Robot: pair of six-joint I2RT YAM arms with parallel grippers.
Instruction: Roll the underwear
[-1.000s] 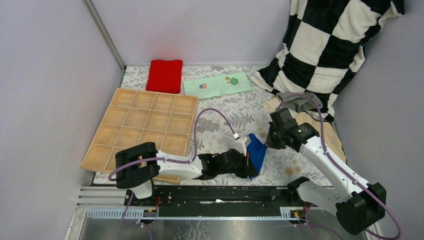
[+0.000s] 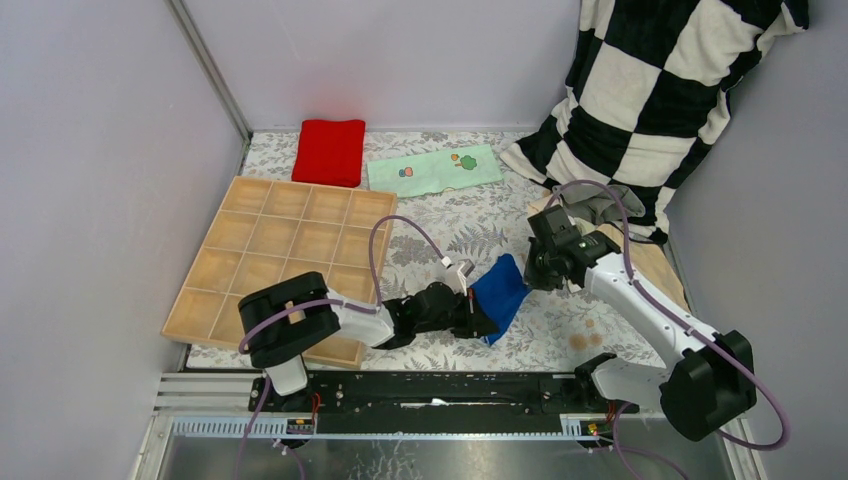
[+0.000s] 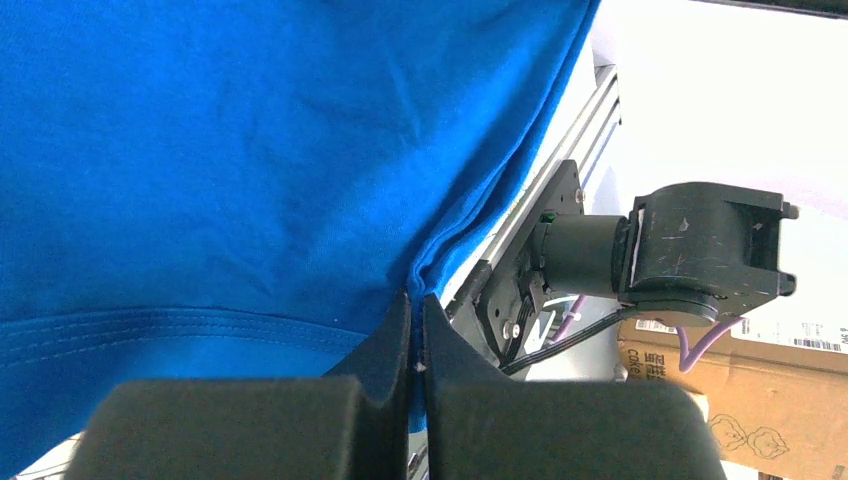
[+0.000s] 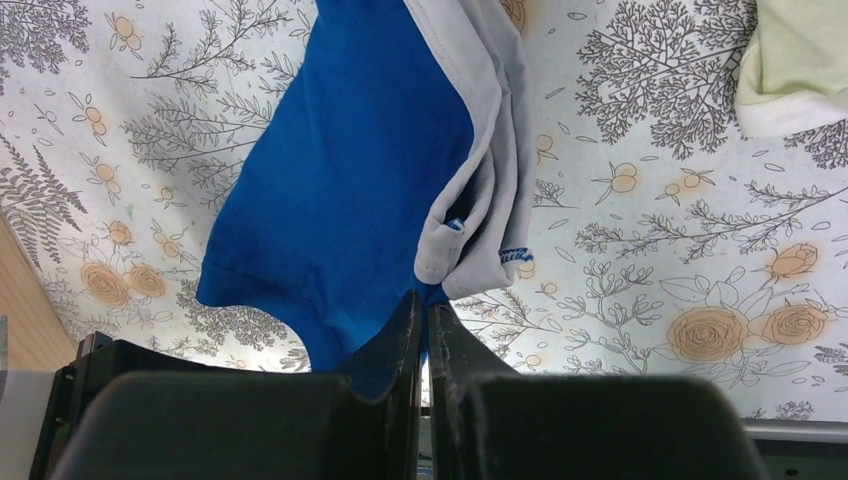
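Note:
The blue underwear (image 2: pixel 501 296) is stretched between both arms near the front of the patterned table. In the left wrist view, an edge of the blue cloth (image 3: pixel 280 170) runs into my left gripper, which is shut on it; blue shows between the fingers. My right gripper pinches the opposite side of the underwear (image 4: pixel 350 170), where a folded grey lining and a waistband seam show. From above, the left gripper (image 2: pixel 482 322) is at the near left of the cloth and the right gripper (image 2: pixel 530 284) at its right edge.
A wooden compartment tray (image 2: pixel 270 237) fills the left side under the left arm. At the back lie a folded red cloth (image 2: pixel 330 153) and a flat green cloth (image 2: pixel 434 171). Grey cloth (image 2: pixel 598 203) and a checkered blanket (image 2: pixel 640 100) are heaped at the back right.
Both grippers have shifted left and slightly away from the front edge, carrying the blue underwear along. The cloth stays between them.

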